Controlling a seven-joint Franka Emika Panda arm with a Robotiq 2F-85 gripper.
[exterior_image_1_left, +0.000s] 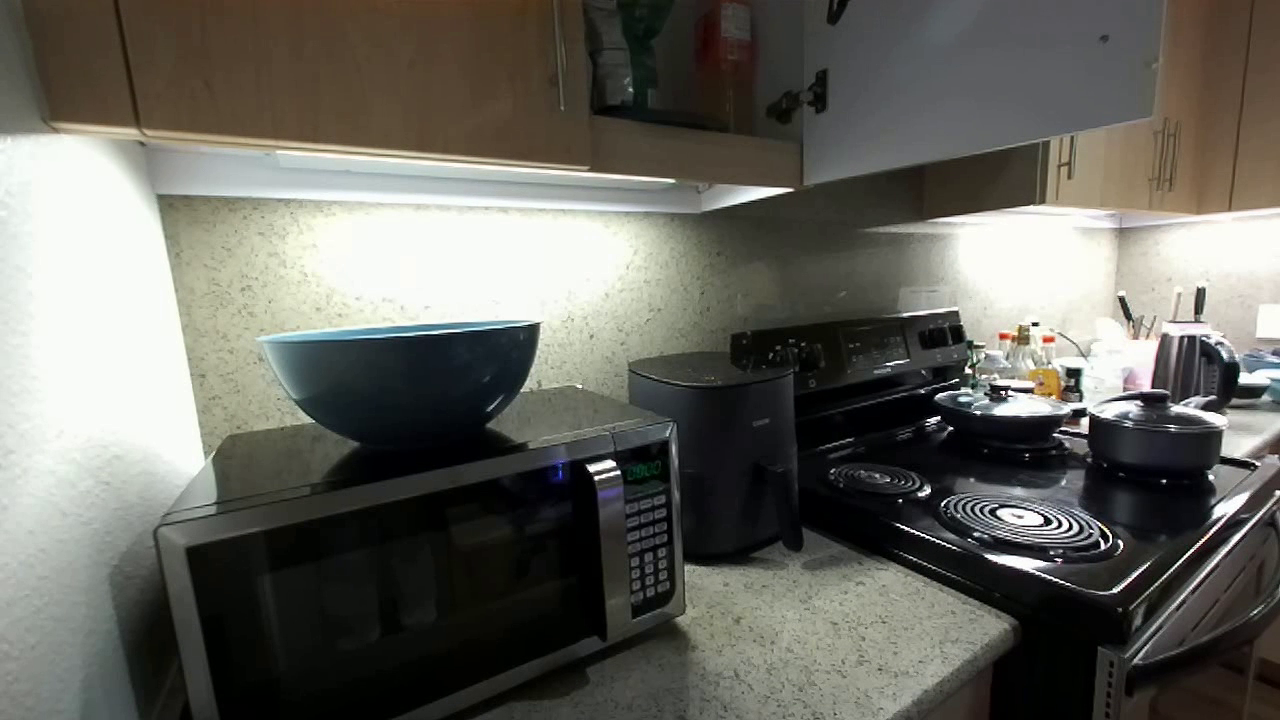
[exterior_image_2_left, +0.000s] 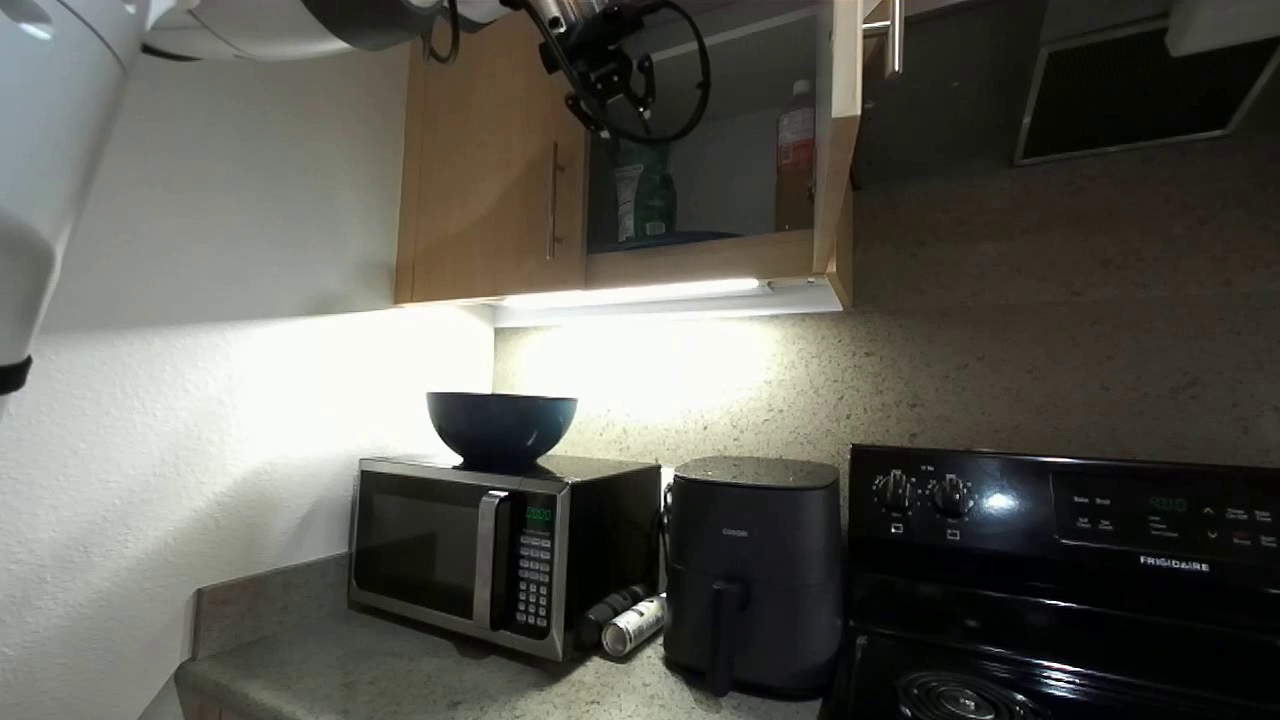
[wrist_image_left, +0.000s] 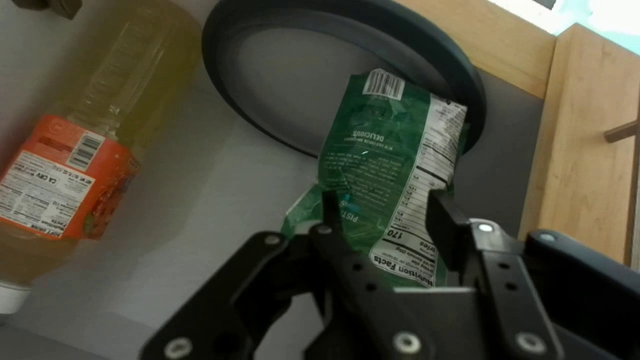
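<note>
A green and white food bag (wrist_image_left: 384, 162) lies in the open upper cabinet, its nutrition label facing the wrist camera. In the wrist view, my gripper has its two black fingers apart, with the bag showing in and beyond the gap. Whether either finger touches the bag, I cannot tell. From the second exterior view, the gripper (exterior_image_2_left: 618, 102) appears high in front of the cabinet opening, above the green bag (exterior_image_2_left: 645, 192). A dark round plate or tray (wrist_image_left: 474, 90) rests partly beneath the bag.
A bottle (wrist_image_left: 135, 90) with an orange-red label occupies the cabinet's other side. The open cabinet door (exterior_image_2_left: 843, 132) stands to the right. Below are a microwave (exterior_image_1_left: 408, 576) carrying a blue bowl (exterior_image_1_left: 408, 378), an air fryer (exterior_image_1_left: 720, 456) and a stove (exterior_image_1_left: 912, 528).
</note>
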